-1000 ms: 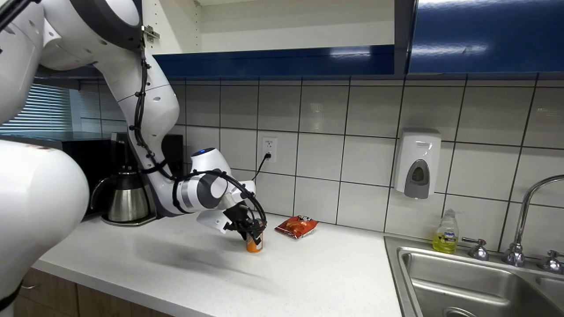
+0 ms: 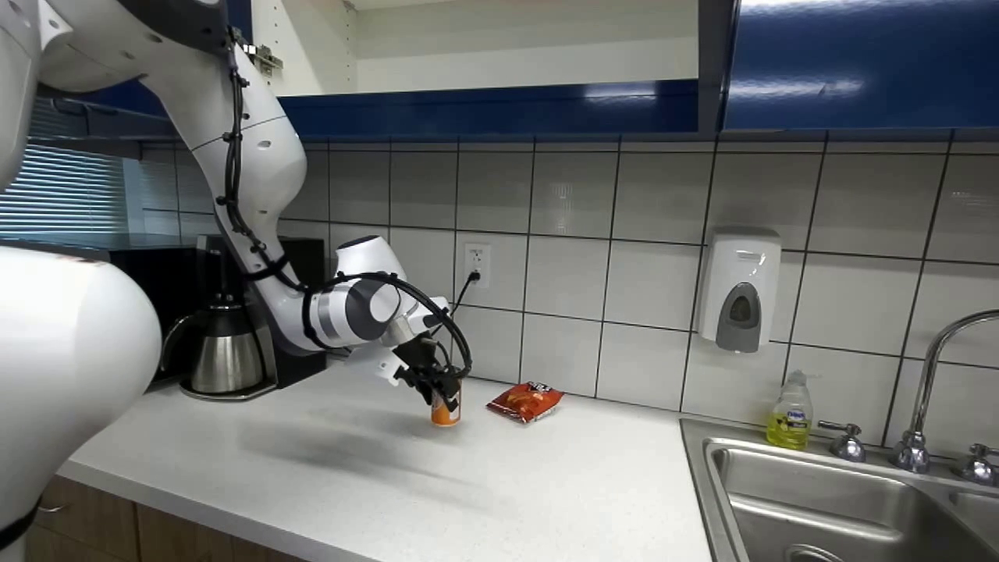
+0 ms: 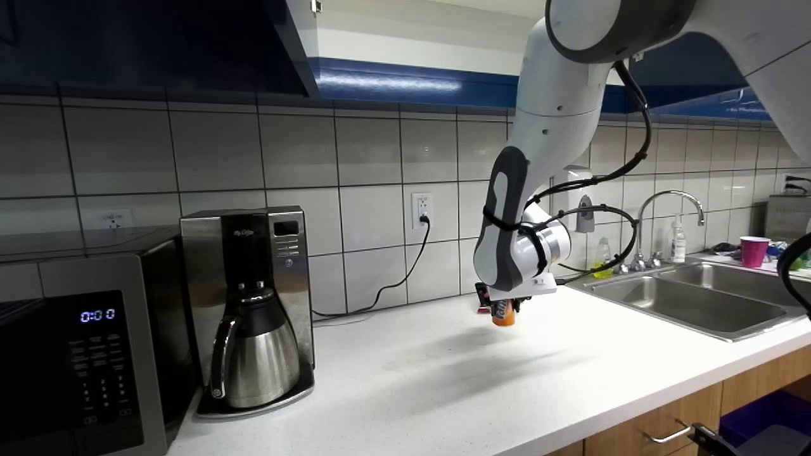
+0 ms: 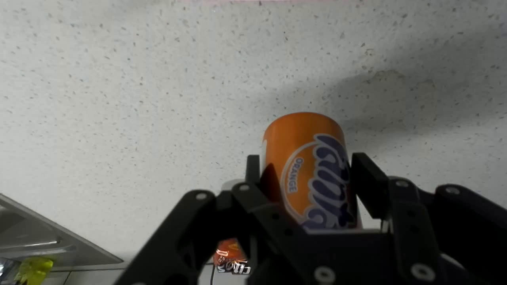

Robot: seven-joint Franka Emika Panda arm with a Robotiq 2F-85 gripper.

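An orange soda can point(image 4: 304, 130) with a purple and white logo is held between the black fingers of my gripper, which is shut around its sides. In exterior view 1 the can point(image 2: 446, 414) pokes out beneath the gripper point(image 2: 440, 389), seemingly a little above the white counter. Exterior view 2 shows only the lower orange part of the can point(image 3: 503, 316); the fingers and wrist cover the rest. The can's near end is hidden by the gripper in the wrist view.
A red snack bag point(image 2: 526, 401) lies near the tiled wall, right of the can. The sink point(image 2: 833, 496) and soap bottle point(image 2: 791, 412) are farther right; the coffee maker point(image 3: 251, 304) and microwave point(image 3: 83, 334) stand left. An open cabinet point(image 2: 524, 47) is overhead. The front counter is clear.
In exterior view 1, my gripper and the can have risen and shifted slightly left. The upper arm has also moved left. The snack bag is where it was.
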